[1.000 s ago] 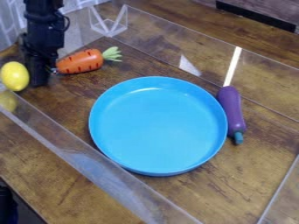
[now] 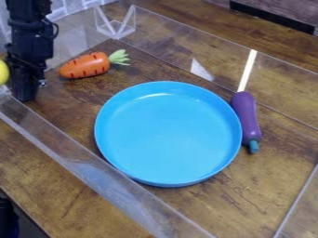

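My gripper (image 2: 28, 85) is low at the left edge of the camera view, left of an orange toy carrot (image 2: 85, 65) with green leaves. A yellow object (image 2: 4, 71), mostly out of frame, sits beside it at the very edge. The gripper looks shut; whether anything is between its fingertips is hard to see. A round blue plate (image 2: 168, 132) lies in the middle, and a purple object (image 2: 246, 118) with a pale tip lies to its right.
A clear low wall (image 2: 118, 204) runs diagonally across the lower left. The wooden table (image 2: 224, 216) is bare in front of and behind the plate.
The yellow object has moved left and slightly up, mostly out of view. My gripper has shifted left along with it.
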